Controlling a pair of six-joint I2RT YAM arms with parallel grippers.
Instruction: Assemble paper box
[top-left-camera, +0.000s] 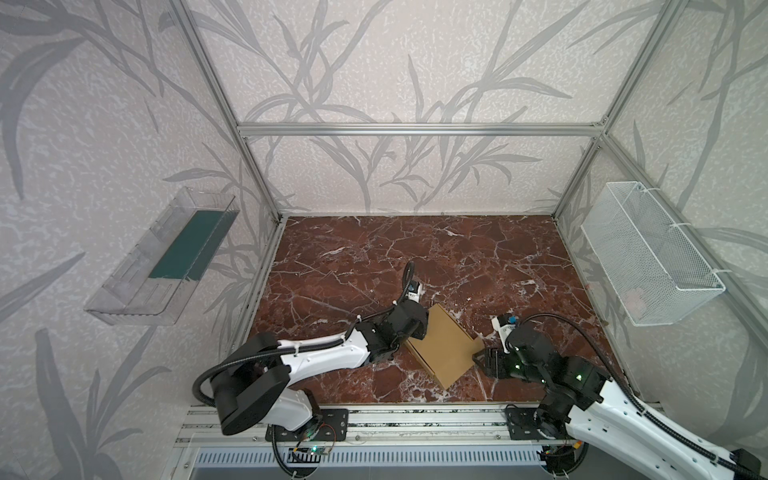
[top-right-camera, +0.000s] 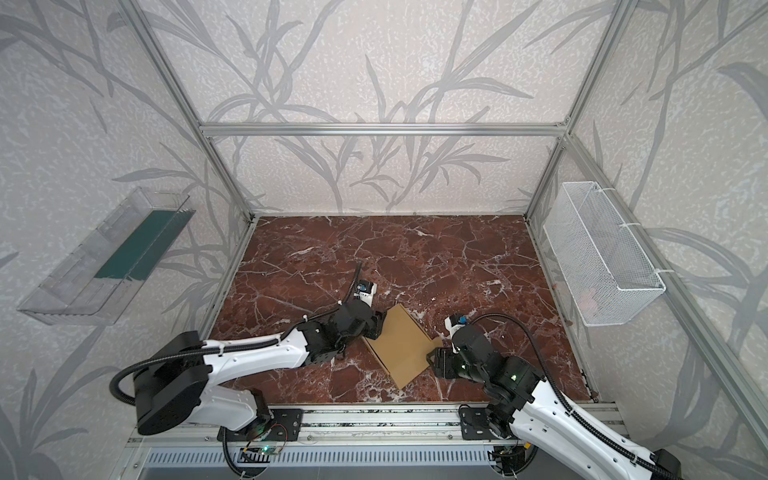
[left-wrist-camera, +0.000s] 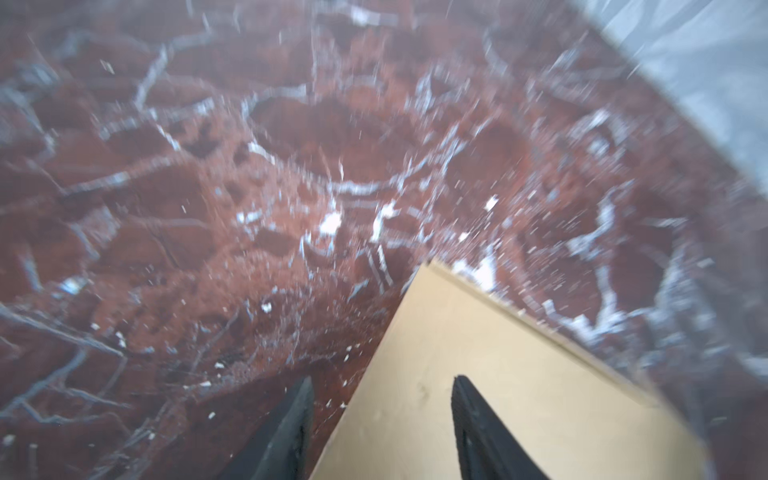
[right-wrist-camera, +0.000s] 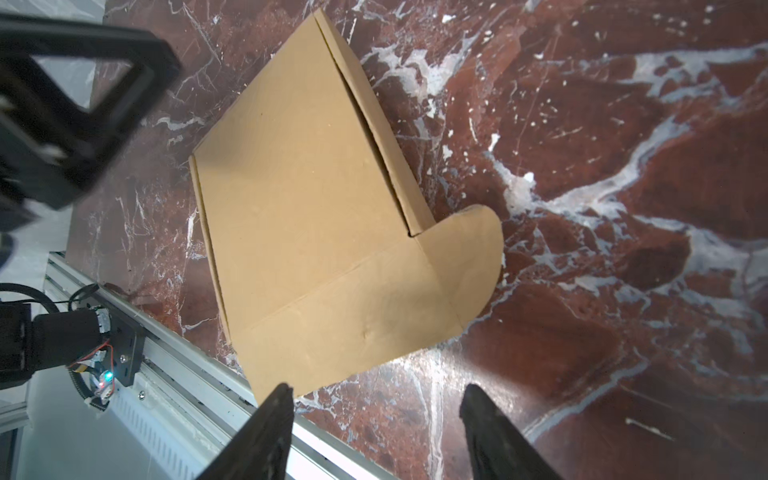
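Note:
The brown cardboard box lies on the marble table, its broad lid panel over the body and a narrow gap along one long side. A front flap extends from the lid, with a rounded tab at its end. My left gripper stands open above the box's far-left part, one finger over the cardboard and the other over the table. Beside the flap is my right gripper, open, with nothing between its fingers. In the top left view my left wrist hides the box's left edge.
A wire basket hangs on the right wall and a clear tray on the left wall. The back of the marble table is clear. A metal rail runs along the front edge.

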